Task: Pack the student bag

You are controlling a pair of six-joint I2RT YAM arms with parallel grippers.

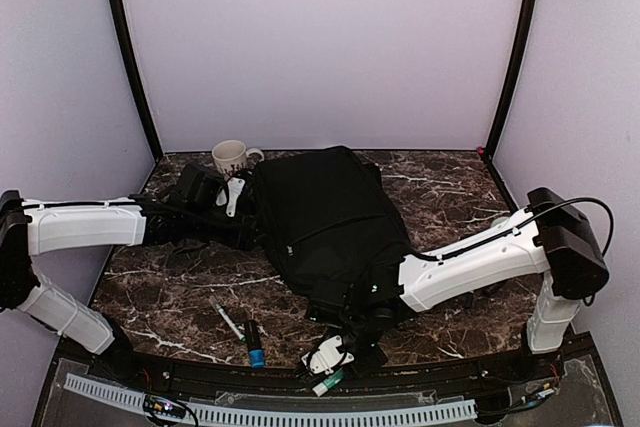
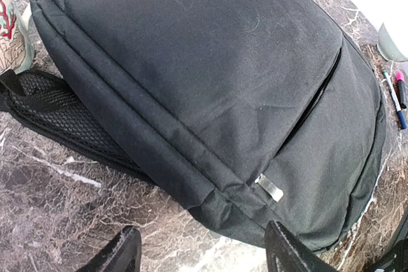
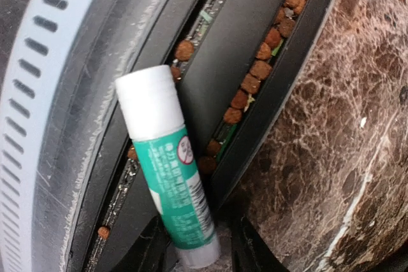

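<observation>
The black bag (image 1: pixel 330 202) lies on the marbled table, its zipper running across the front pocket. My left gripper stands open at the bag's near left edge, with the bag's edge and table showing between its fingers. A green glue stick with a white cap (image 3: pixel 171 167) rests across the dark rail at the table's front edge. My right gripper is over the glue stick's lower end, its fingers parted on either side, a gap visible. From above, the right hand covers part of the glue stick (image 1: pixel 328 384).
A blue-ended dark marker (image 1: pixel 255 345) and a thin pen (image 1: pixel 227 318) lie at front left. The mug (image 1: pixel 231 156) stands behind the bag's left corner. At far right are pens (image 2: pixel 394 98) and a pale bowl (image 2: pixel 391 44). Small brown pellets (image 3: pixel 260 70) fill the rail's groove.
</observation>
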